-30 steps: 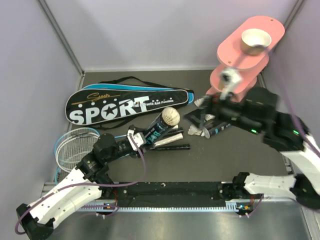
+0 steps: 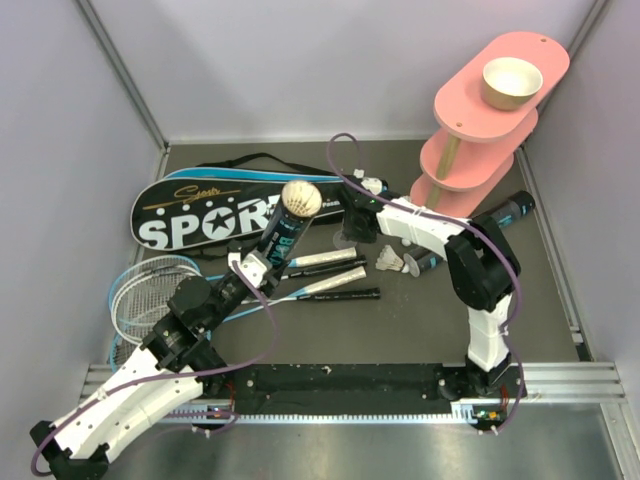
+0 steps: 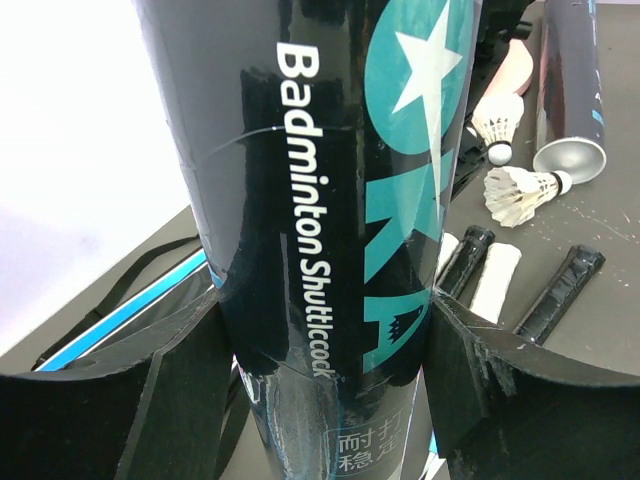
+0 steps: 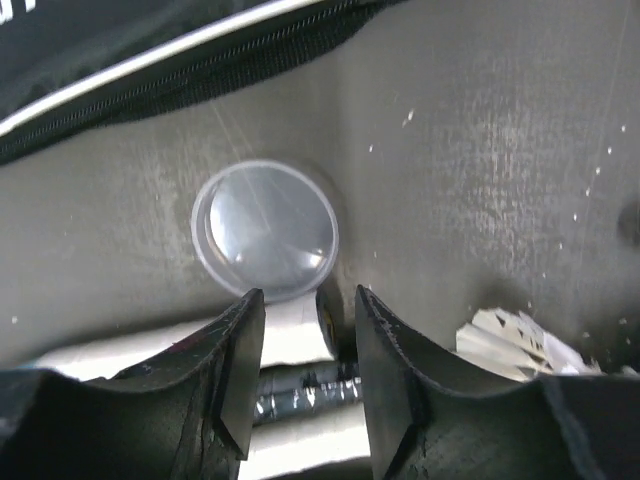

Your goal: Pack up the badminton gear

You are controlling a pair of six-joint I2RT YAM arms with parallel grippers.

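Observation:
A dark shuttlecock tube [image 3: 330, 200] is held upright by my left gripper [image 2: 262, 268], its fingers [image 3: 170, 390] pressed on both sides. White shuttlecocks show in its open top [image 2: 301, 199]. My right gripper hangs over the floor, fingers part open and nothing between them. Just ahead of its fingers lies a clear round lid [image 4: 265, 230], touching a white racket handle [image 4: 300, 330]. The black SPORT bag [image 2: 225, 208] lies at the back left. Rackets [image 2: 150, 300] rest at the left, handles pointing right. A loose shuttlecock [image 2: 388, 259] lies right of the lid.
A second tube [image 2: 505, 210] lies on the right beside the pink tiered stand [image 2: 502, 85], which carries a cream bowl [image 2: 512, 80]. More shuttlecocks [image 3: 498, 120] lie near that tube. Bare floor [image 2: 430, 320] spreads across the front middle.
My right arm has swung left and down from the right side to the lid. The left gripper shifted left with the tube, which now stands more upright.

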